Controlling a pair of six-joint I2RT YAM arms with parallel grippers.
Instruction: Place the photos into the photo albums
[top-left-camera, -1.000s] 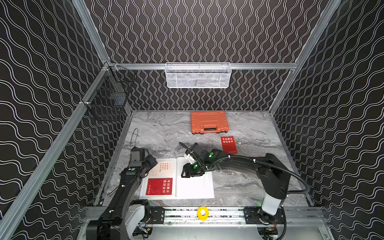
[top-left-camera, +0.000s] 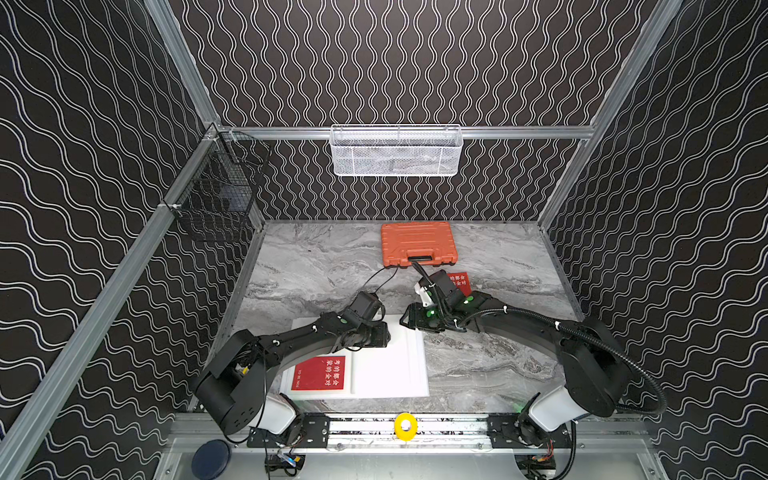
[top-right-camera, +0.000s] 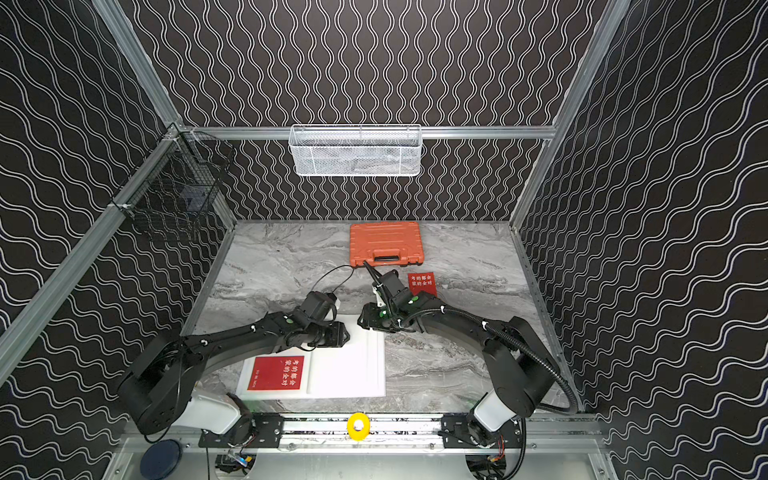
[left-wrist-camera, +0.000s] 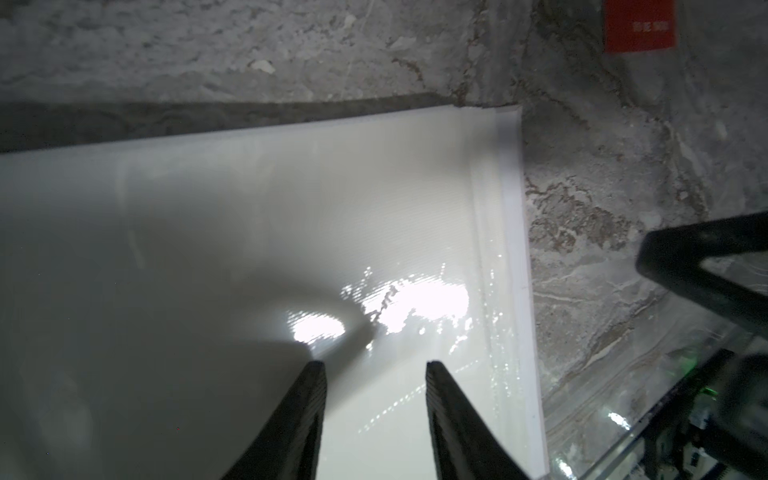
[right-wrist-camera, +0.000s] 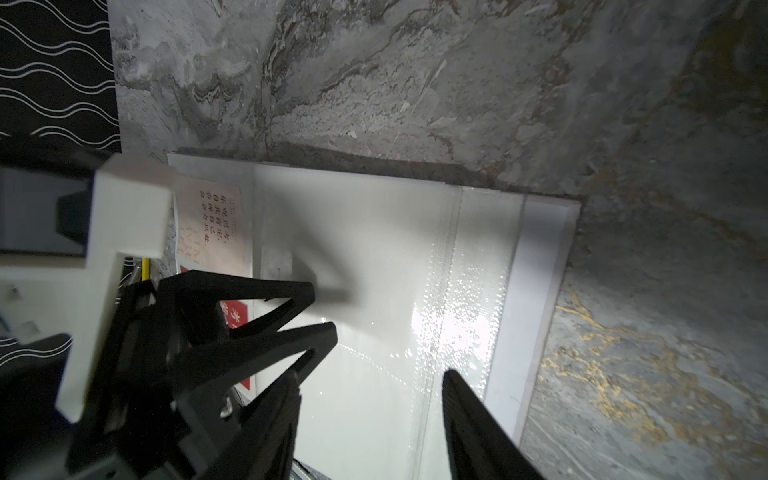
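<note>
The white photo album (top-left-camera: 392, 372) lies open at front centre, with a red photo (top-left-camera: 320, 372) on its left page and a pale printed photo (right-wrist-camera: 208, 216) above that, partly hidden. My left gripper hangs over the empty glossy right page, fingers apart, nothing between them. My right gripper is open and empty, just right of the left one at the album's upper right. A loose red photo (top-right-camera: 421, 281) lies behind the right arm on the table.
An orange case (top-left-camera: 417, 240) lies at the back centre. A yellow tape roll (top-left-camera: 405, 426) sits on the front rail. Bare table (top-left-camera: 496, 376) stretches to the right and back left.
My left gripper has moved rightward from beside the left page to over the right page. My right gripper has moved up and right; its arm now partly covers the loose red photo.
</note>
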